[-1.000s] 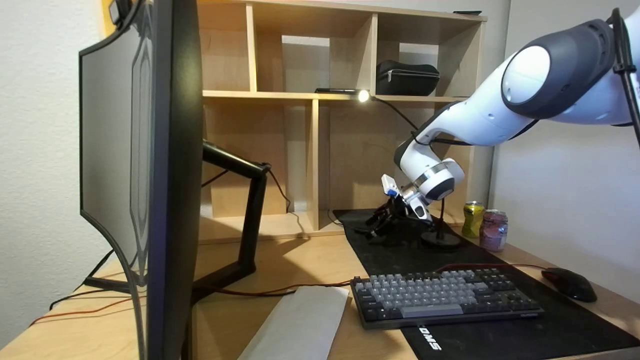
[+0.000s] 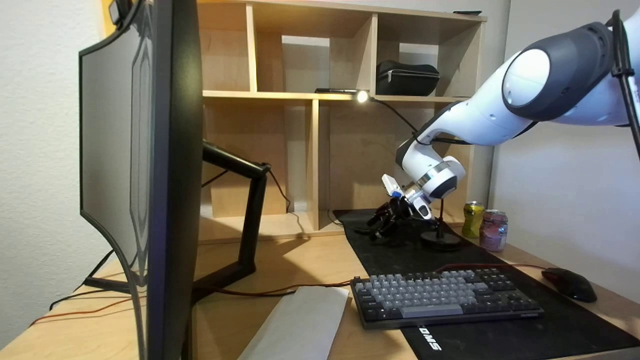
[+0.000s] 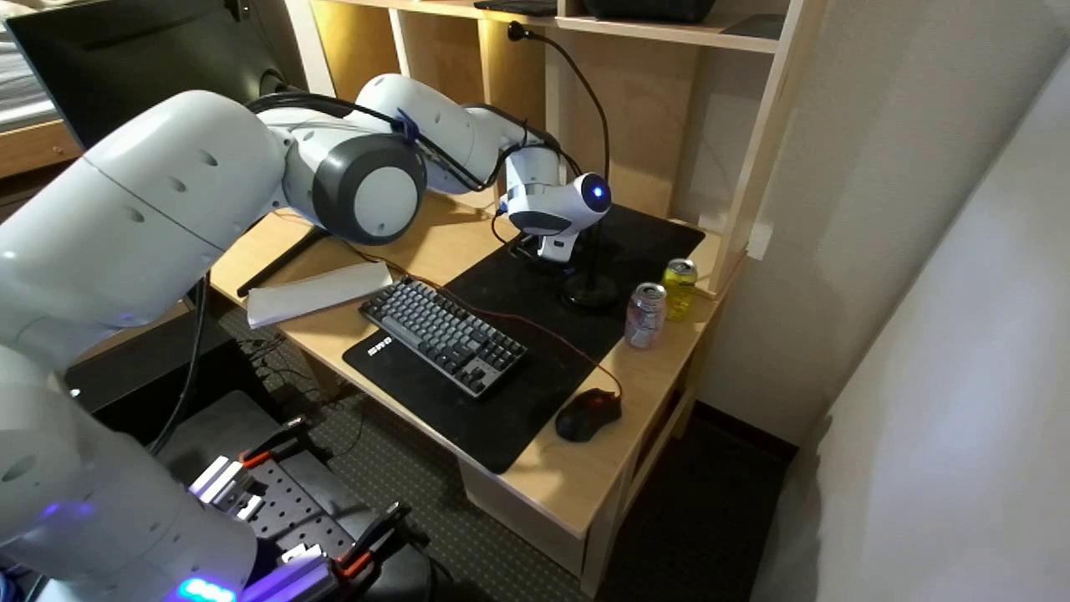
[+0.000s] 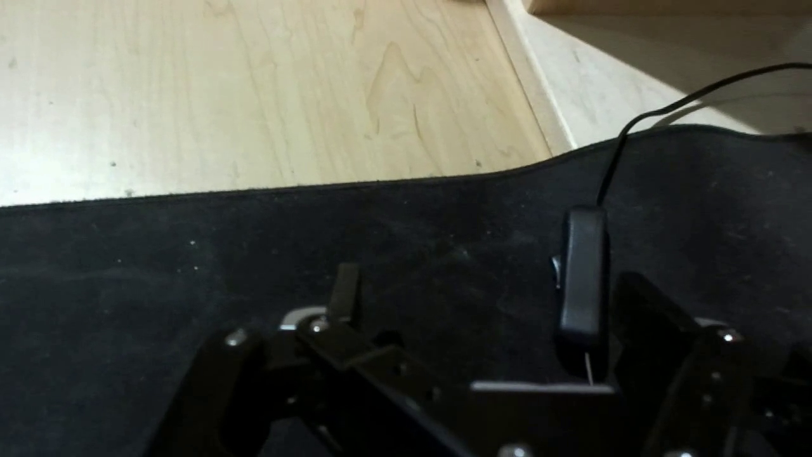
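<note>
In the wrist view my gripper is open, its dark fingers set wide apart low over the black desk mat (image 4: 190, 259). A small black in-line cable switch (image 4: 584, 270) lies on the mat between them, much closer to the right finger. Whether that finger touches it I cannot tell. Its thin cord (image 4: 685, 100) runs off to the upper right. From exterior view 1, the gripper (image 2: 378, 225) is seen at the mat's far end, left of the desk lamp's round base (image 2: 441, 241). The lamp's head (image 2: 362, 96) is lit. Exterior view 2 mostly hides the fingers behind the arm.
A yellow can (image 3: 679, 286) and a pink can (image 3: 644, 315) stand right of the lamp. The keyboard (image 3: 441, 331) and mouse (image 3: 588, 415) occupy the near side. Wooden shelving (image 2: 315, 162) backs the desk; a monitor (image 2: 174, 180) stands left. Mat between keyboard and lamp is mostly clear.
The wrist and gripper have shifted very slightly to the right in exterior view 1. Keyboard, cans, mouse and lamp base have stayed put.
</note>
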